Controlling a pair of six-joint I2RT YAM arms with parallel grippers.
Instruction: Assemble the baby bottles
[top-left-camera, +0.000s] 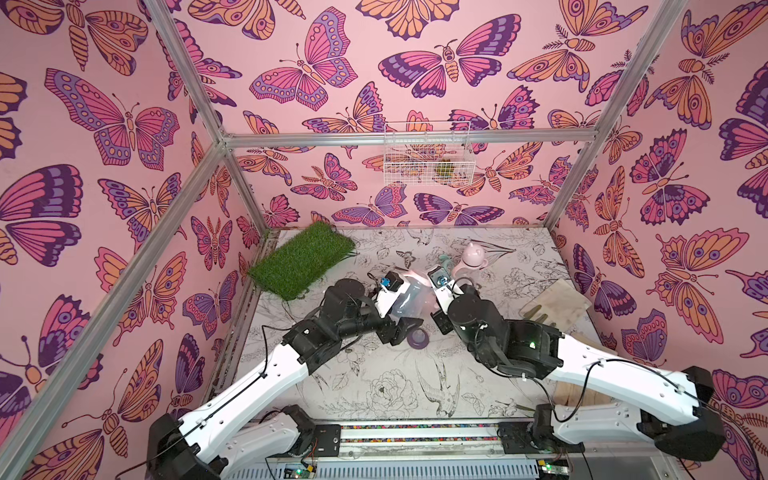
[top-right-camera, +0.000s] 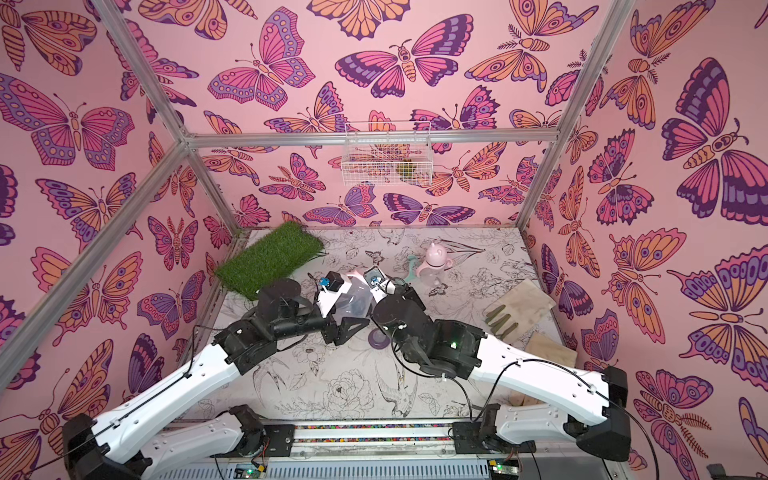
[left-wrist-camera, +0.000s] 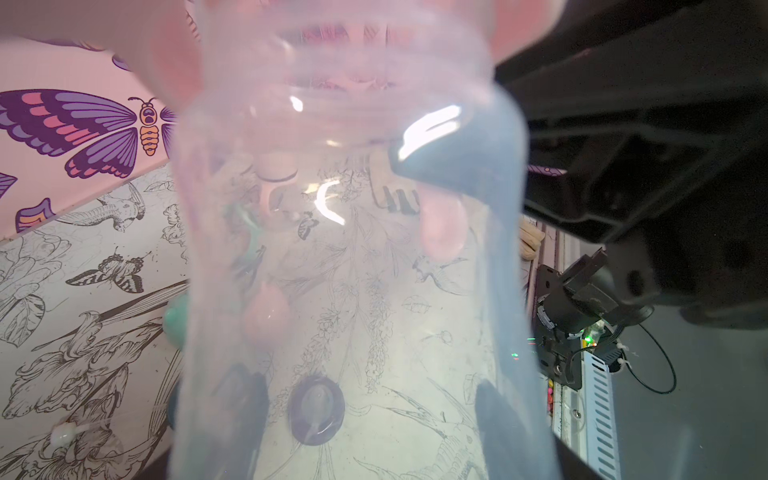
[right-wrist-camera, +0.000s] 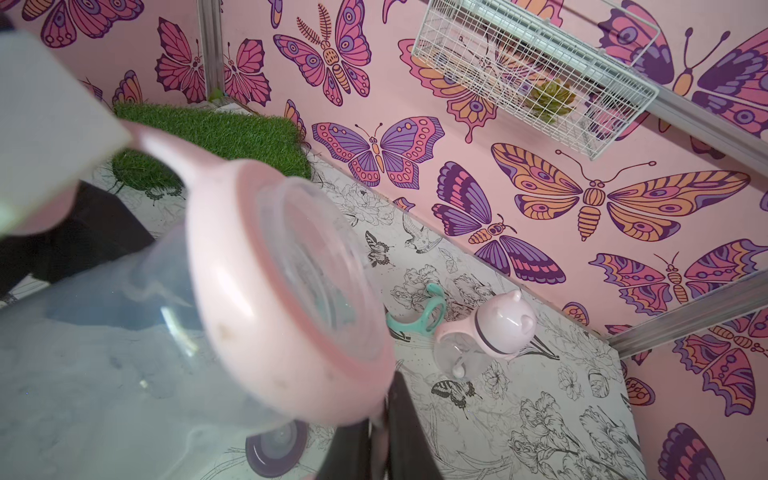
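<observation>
A translucent bottle (left-wrist-camera: 352, 256) with a pink handled ring (right-wrist-camera: 224, 280) at its neck is held up between my grippers, filling much of both wrist views. My left gripper (top-left-camera: 400, 308) is around the bottle's body; whether it grips firmly I cannot tell. My right gripper has its dark fingers close together beside the ring; nothing clearly shows between them. A pink-capped bottle (right-wrist-camera: 500, 324) and a teal handle ring (right-wrist-camera: 424, 318) stand at the back right. A purple ring (top-left-camera: 417, 338) lies below the grippers.
A grass mat (top-left-camera: 300, 256) lies at the back left, gloves (top-right-camera: 516, 312) at the right. A wire basket (top-left-camera: 428, 168) hangs on the back wall. The table's front middle is clear.
</observation>
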